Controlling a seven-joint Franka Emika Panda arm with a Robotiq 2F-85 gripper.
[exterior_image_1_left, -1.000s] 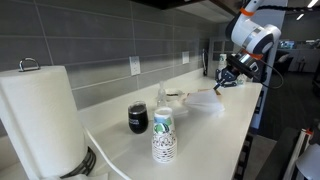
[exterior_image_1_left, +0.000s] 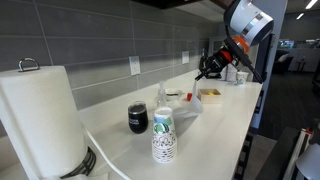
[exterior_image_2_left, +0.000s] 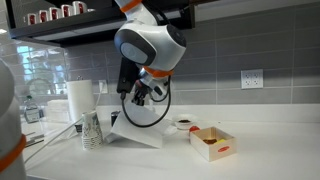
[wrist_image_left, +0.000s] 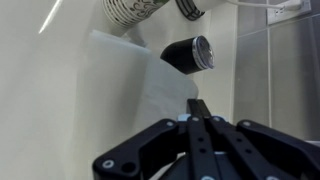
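A thin white sheet (exterior_image_2_left: 142, 129), perhaps paper or cloth, hangs at a slant over the counter. My gripper (exterior_image_1_left: 200, 76) is shut on its upper edge, above the countertop. The wrist view shows the sheet (wrist_image_left: 125, 95) stretching away from the fingertips, slightly translucent, with a fold along it. The exact pinch point is hidden behind the dark gripper body (wrist_image_left: 215, 150).
A stack of paper cups (exterior_image_1_left: 164, 137) and a black lidded tumbler (exterior_image_1_left: 138, 117) stand on the near side, by a paper towel roll (exterior_image_1_left: 45, 120). A small open box (exterior_image_2_left: 212, 143) sits to the right. The front counter (exterior_image_2_left: 240, 168) is otherwise clear.
My gripper has risen and come nearer the exterior view 1 camera. The white sheet, lower and flatter a second ago, now hangs up from the counter with it.
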